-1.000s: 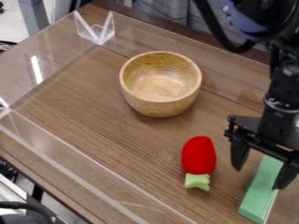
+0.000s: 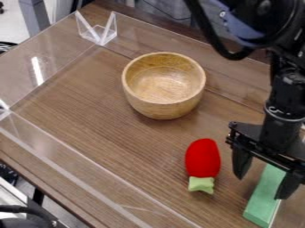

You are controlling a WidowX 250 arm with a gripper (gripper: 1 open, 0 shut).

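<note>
My black gripper (image 2: 263, 166) is at the right, open, its fingers over a flat green block (image 2: 262, 209) near the front right. Left of it lies a red object with a pale green end (image 2: 202, 161). A tan round bowl (image 2: 163, 82) sits toward the back centre.
A clear plastic holder (image 2: 98, 27) stands at the back left. The left half of the wooden table (image 2: 84, 116) is mostly bare. The table's left edge shows at lower left, with dark cables beyond it.
The gripper has moved slightly over the last second, staying above the green block. The red object and the bowl lie where they were.
</note>
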